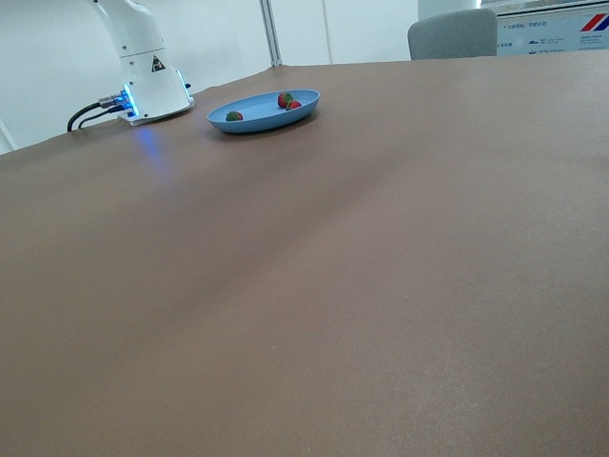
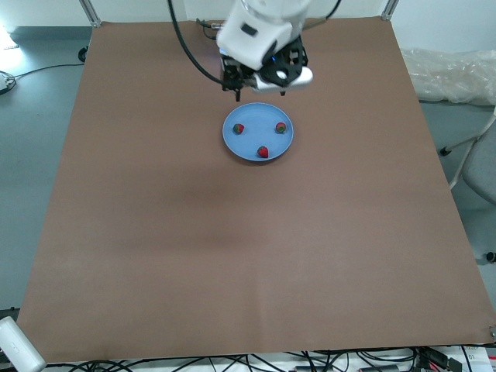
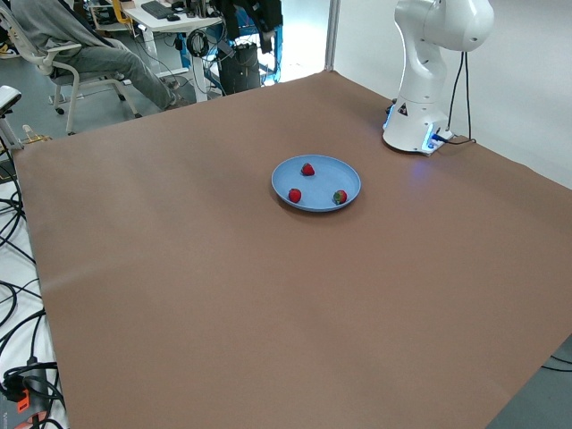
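A blue plate sits on the brown table, holding three strawberries, one toward the front in the left view, one at its left and one at its right. My gripper hangs high at the back of the table in the left view, above and behind the plate; whether its fingers are open or shut does not show clearly. It is out of frame in the top and right views.
The brown tabletop around the plate is clear. Cables and equipment line one edge. A grey chair stands off the table's side, and a seated person is in the background.
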